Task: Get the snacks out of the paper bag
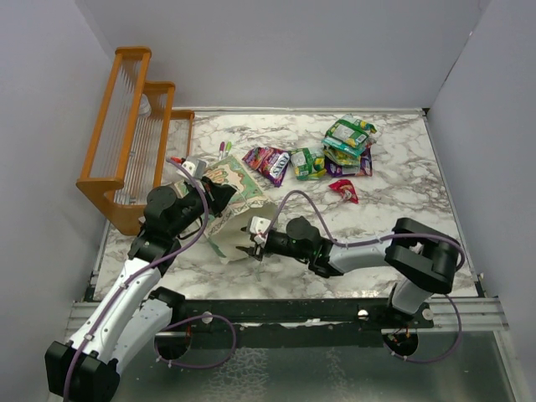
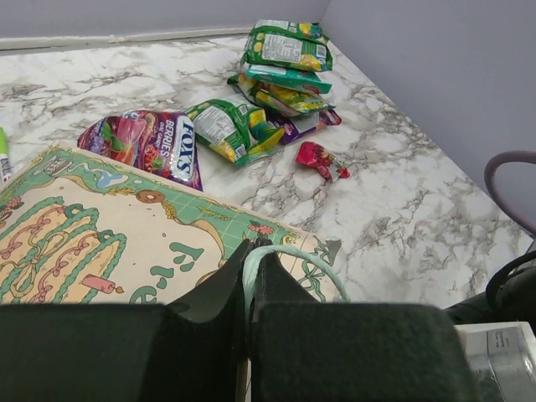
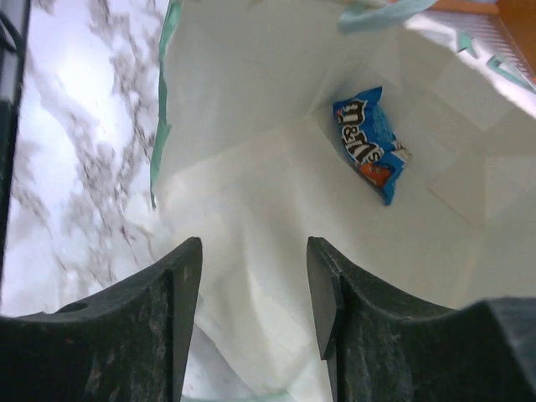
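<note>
The printed paper bag (image 1: 234,186) lies tilted in the middle-left, its mouth facing right. My left gripper is shut on its top edge, with the pale handle cord by the fingers. My right gripper is at the mouth, fingers apart with nothing between them. Deep inside the bag, a small blue packet (image 3: 367,142) lies on the pale paper, above the fingertips in the right wrist view.
Snack packs (image 1: 347,134) are piled at the back right, beside a purple Fox's bag (image 1: 266,163), a green pack (image 1: 306,164) and a small red packet (image 1: 344,190). A wooden rack (image 1: 121,134) stands left. The right front is clear.
</note>
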